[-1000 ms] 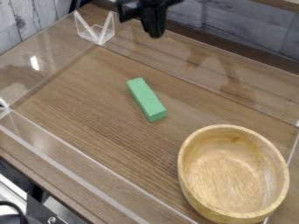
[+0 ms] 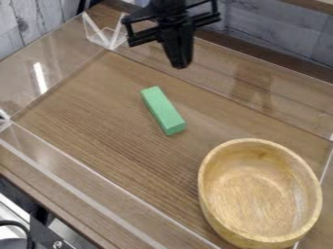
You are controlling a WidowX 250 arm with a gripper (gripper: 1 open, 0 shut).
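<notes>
The black gripper [image 2: 177,49] hangs at the top centre, above and behind a green block [image 2: 164,111] that lies on the wooden surface. Its tip is shut, with nothing visible between the fingers. A tan round bowl [image 2: 259,192] sits at the lower right, apart from the block.
Clear plastic pieces [image 2: 104,29] stand at the upper left edge of the wooden board [image 2: 92,146]. A dark cable runs at the bottom left corner. The board is bare to the left of the block and at the upper right.
The gripper has come down in the view, toward the green block. The block and bowl have not moved.
</notes>
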